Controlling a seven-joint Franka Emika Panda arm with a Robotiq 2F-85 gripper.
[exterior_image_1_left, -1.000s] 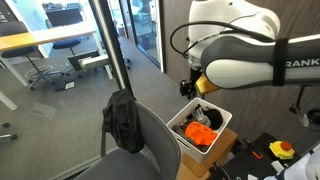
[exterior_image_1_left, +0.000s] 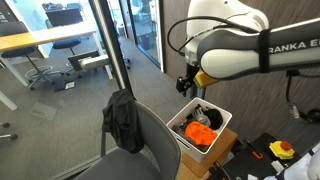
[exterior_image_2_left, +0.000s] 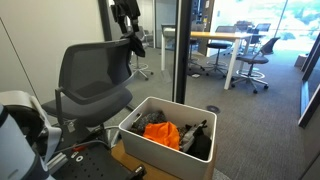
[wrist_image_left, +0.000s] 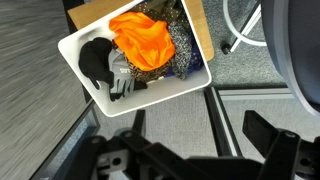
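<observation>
A white rectangular box (wrist_image_left: 66, 46) fills the upper left of the wrist view. Inside it lie an orange cloth (wrist_image_left: 145, 40), black and grey gloves (wrist_image_left: 97, 62) and a dark speckled cloth (wrist_image_left: 180, 35). My gripper is open, its fingers wide apart with floor and a dark post visible between them. In exterior view 1 the gripper (exterior_image_1_left: 187, 83) hangs high, appearing just above the far end of the box. The box (exterior_image_2_left: 140, 150) also shows in exterior view 2, its contents well below its rim in part.
A grey office chair (exterior_image_1_left: 135, 163) stands beside the box, with a black cloth (exterior_image_1_left: 123, 120) over its back. The box rests by a wooden surface (exterior_image_2_left: 135, 165). Desks and other chairs are far behind; floor between is clear.
The white arm has shifted in exterior view 1, its forearm lettering now further left, exposing more of the link. Box contents and chair look unmoved.
</observation>
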